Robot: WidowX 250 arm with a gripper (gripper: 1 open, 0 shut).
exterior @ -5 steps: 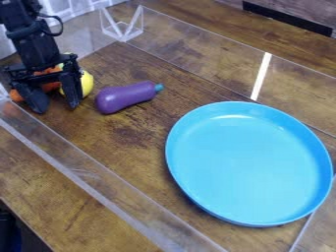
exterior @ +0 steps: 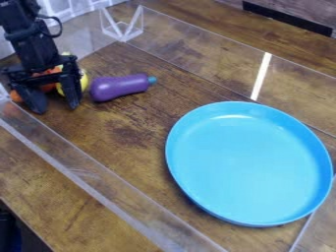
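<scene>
My black gripper [exterior: 47, 87] is low at the far left, over an orange object [exterior: 16, 94] and a yellow object [exterior: 82, 79] that it partly hides. Whether its fingers hold either is not clear. A purple eggplant toy [exterior: 121, 88] lies just to its right. A large blue plate [exterior: 247, 162] rests on the right side of the wooden table.
The wooden table [exterior: 112, 177] is clear in its middle and front left. A clear plastic barrier [exterior: 79, 162] runs along the left and front. A clear plastic corner piece stands at the back, and a white strip [exterior: 260, 77] shows on the clear barrier at the upper right.
The gripper has barely moved, covering slightly more of the yellow object. The eggplant has shifted a little leftward.
</scene>
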